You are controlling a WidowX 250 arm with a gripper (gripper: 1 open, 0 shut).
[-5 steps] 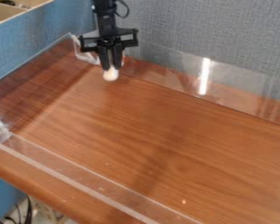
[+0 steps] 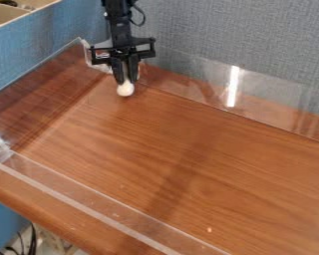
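My black gripper [image 2: 125, 76] hangs over the back left part of the wooden tray, pointing down, shut on a small white object [image 2: 125, 89] at its fingertips. The white object is small; its exact shape is hard to make out, and whether it rests on the wood or hangs just above it I cannot tell.
The wooden floor [image 2: 189, 169] is bare across the middle and right. Clear plastic walls [image 2: 89, 201] border it, with grey padded panels [image 2: 242, 40] behind and a blue panel at the left. Cables show at the bottom left, outside the tray.
Over the last second my gripper and the white object have shifted very slightly left and a little down in the view. The rest is unchanged.
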